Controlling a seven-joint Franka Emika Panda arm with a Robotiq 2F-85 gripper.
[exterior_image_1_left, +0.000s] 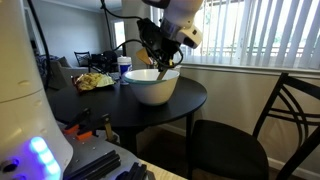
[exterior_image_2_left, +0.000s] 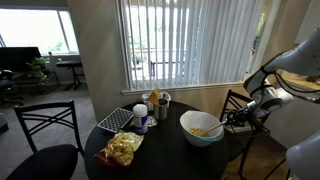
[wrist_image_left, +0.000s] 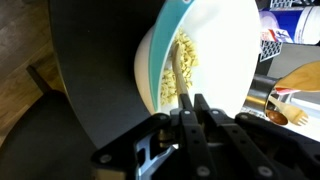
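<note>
A large white bowl (exterior_image_2_left: 188, 120), holding pale yellow grains (wrist_image_left: 176, 75), stands on the dark round table. Over its rim, my gripper is shut on a thin wooden utensil (wrist_image_left: 179, 66). From the fingers, this utensil slants down into the grains; its lower end is hard to make out. In exterior view 1 the bowl (exterior_image_1_left: 152, 90) sits just below the gripper, and the grains are hidden by its wall.
A yellow bag (exterior_image_2_left: 122, 148), a blue-and-white container (exterior_image_2_left: 140, 117) and a dish rack (exterior_image_2_left: 115, 120) share the table (exterior_image_2_left: 75, 160). Wooden utensils (wrist_image_left: 290, 105) stand in a metal cup beyond the bowl. A dark chair (exterior_image_1_left: 228, 147) stands close by.
</note>
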